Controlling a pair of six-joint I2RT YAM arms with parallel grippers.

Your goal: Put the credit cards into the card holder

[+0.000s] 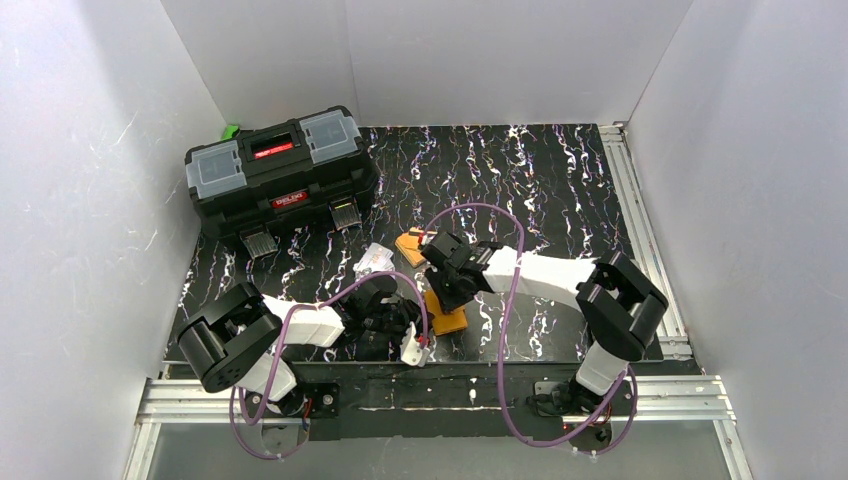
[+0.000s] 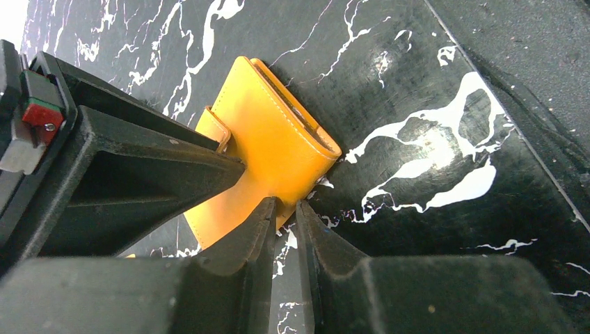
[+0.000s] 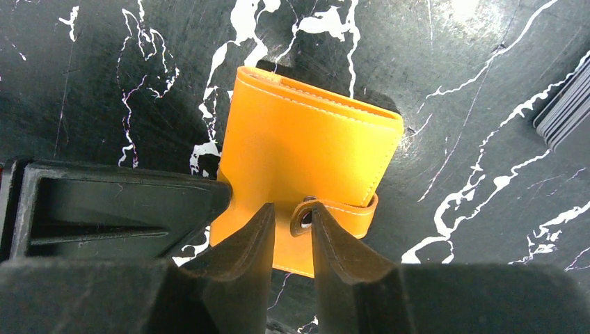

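Note:
The orange card holder (image 1: 447, 318) lies near the front edge, between both arms. My left gripper is shut on the holder's edge, seen low in the left wrist view. Over the holder's strap (image 3: 348, 216), my right gripper stands part open; the strap's looped end sits between its fingers, close to the right one. In the left wrist view a slot (image 2: 296, 108) shows along the holder's upper edge; I cannot tell what is inside. Pale cards (image 1: 374, 259) lie behind the left arm, and their stacked edges (image 3: 567, 108) show in the right wrist view.
Another orange item (image 1: 408, 248) lies behind the right gripper, partly hidden by it. A black toolbox (image 1: 285, 175) stands at the back left. The back right of the dark marbled table (image 1: 560, 180) is clear.

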